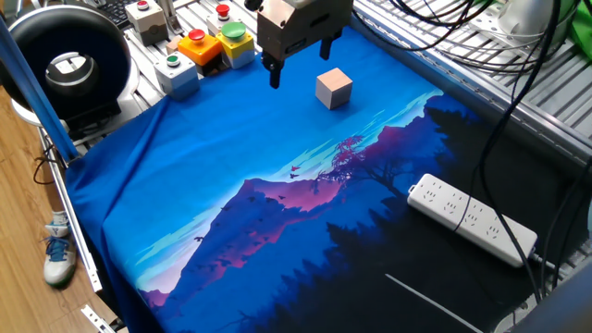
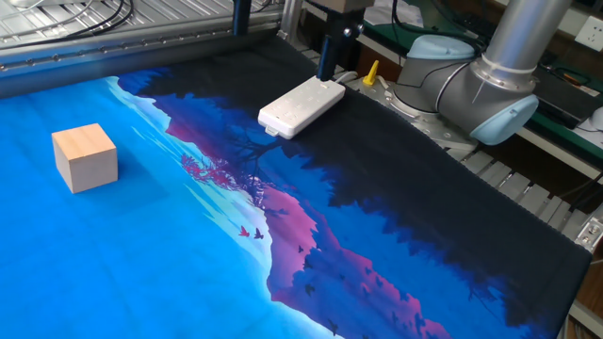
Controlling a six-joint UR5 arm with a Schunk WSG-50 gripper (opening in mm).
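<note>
A plain wooden cube (image 1: 334,89) rests on the blue part of the printed cloth, just past the gripper's right finger in exterior view 1. The same cube (image 2: 86,158) sits at the left in exterior view 2, with nothing touching it. My gripper (image 1: 300,70) hangs from the top edge of exterior view 1, its two fingers spread wide and the space between them empty. It appears raised above the cloth, up and left of the cube in that view. Only the finger ends of the gripper (image 2: 285,40) reach into the top of exterior view 2.
A white power strip (image 1: 472,218) lies on the cloth's dark side, black cables crossing it. Several push-button boxes (image 1: 199,48) stand at the upper left, beside a black round object (image 1: 65,67). A thin rod (image 1: 433,302) lies near the front. The cloth's middle is clear.
</note>
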